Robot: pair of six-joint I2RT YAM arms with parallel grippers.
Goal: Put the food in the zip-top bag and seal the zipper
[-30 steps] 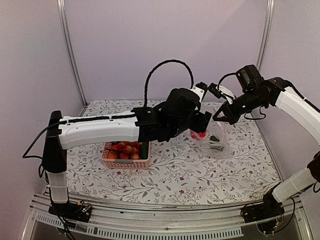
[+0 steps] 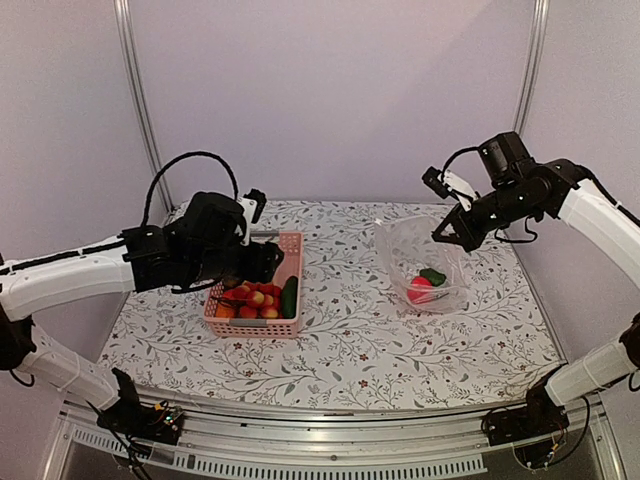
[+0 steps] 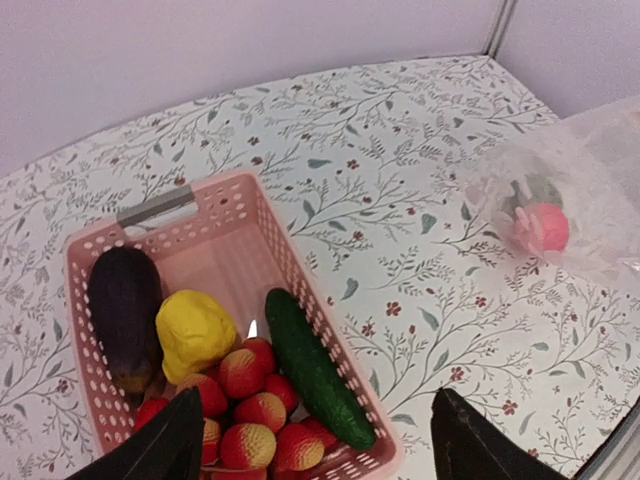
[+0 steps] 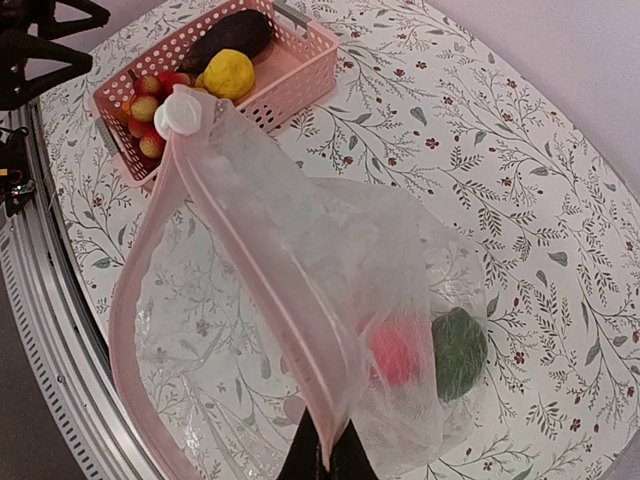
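My right gripper is shut on the rim of the clear zip top bag [image 2: 405,250], holding it upright. Inside the bag lie a pink-red item [image 4: 395,345] and a green one [image 4: 458,350]. My left gripper is open over the pink basket [image 2: 250,330], which holds a dark eggplant [image 3: 125,310], a yellow item [image 3: 195,335], a cucumber [image 3: 318,370] and several red fruits [image 3: 260,410].
The floral table [image 2: 360,360] is clear between basket and bag and in front of the bag. Walls stand at the back and both sides; a metal rail [image 2: 320,425] runs along the front edge.
My left gripper has moved from the bag leftward to above the basket. The pink-red item now rests lower in the bag. The right arm has barely moved.
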